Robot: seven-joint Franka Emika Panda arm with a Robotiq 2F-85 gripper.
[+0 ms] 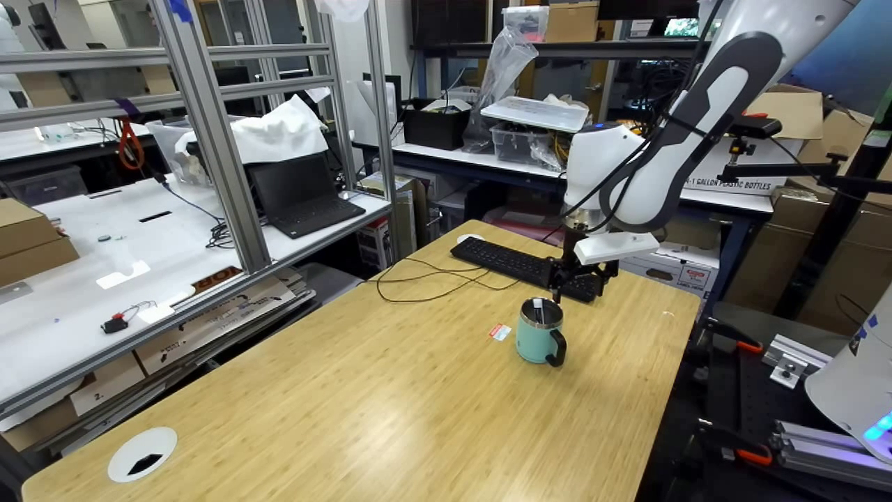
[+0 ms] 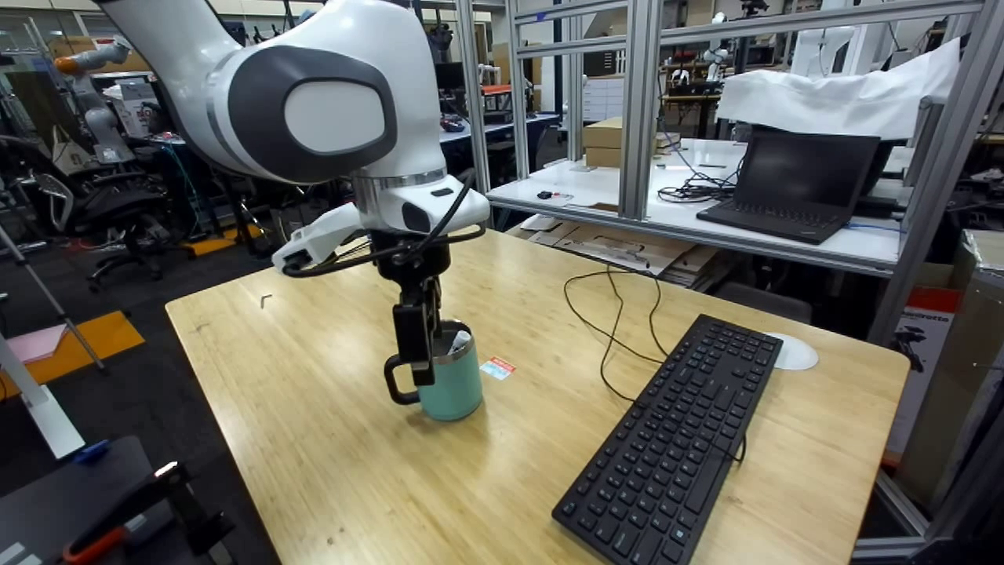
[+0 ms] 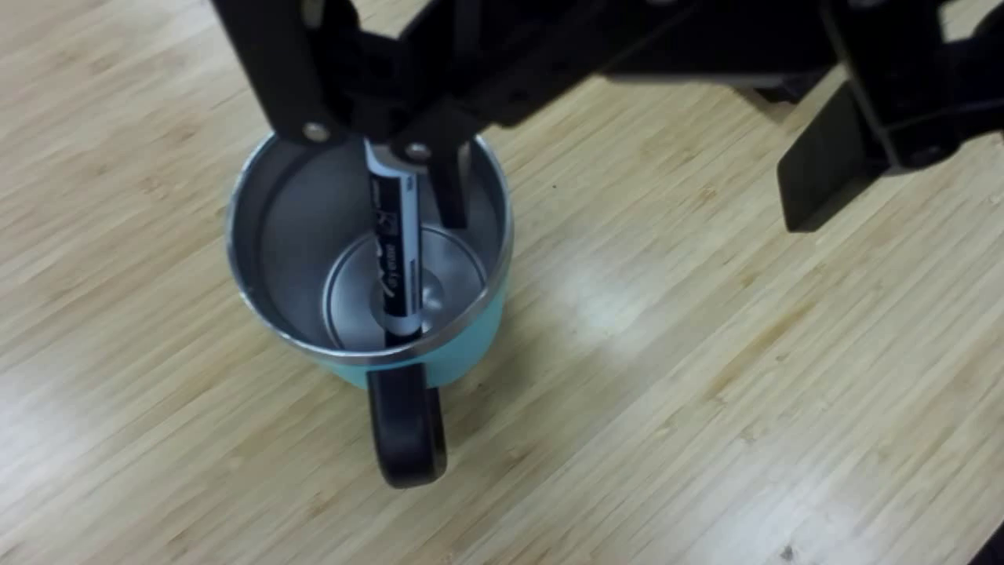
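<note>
A teal mug (image 1: 535, 337) with a steel rim and black handle (image 3: 407, 428) stands upright on the wooden table. Inside it leans a marker (image 3: 398, 240) with a black-and-white label, its upper end partly covered by my gripper in the wrist view. My gripper is open, its two fingers far apart and bare table showing between them. One finger (image 3: 452, 188) overlaps the mug's opening beside the marker; whether it dips below the rim I cannot tell. The other finger (image 3: 828, 169) is out to the right, clear of the mug.
A black keyboard (image 2: 673, 438) lies near the mug, its cable (image 2: 612, 329) looping over the table. A small red-and-white sticker (image 1: 500, 332) is beside the mug. Wide bare tabletop (image 1: 359, 393) stretches away on the other side.
</note>
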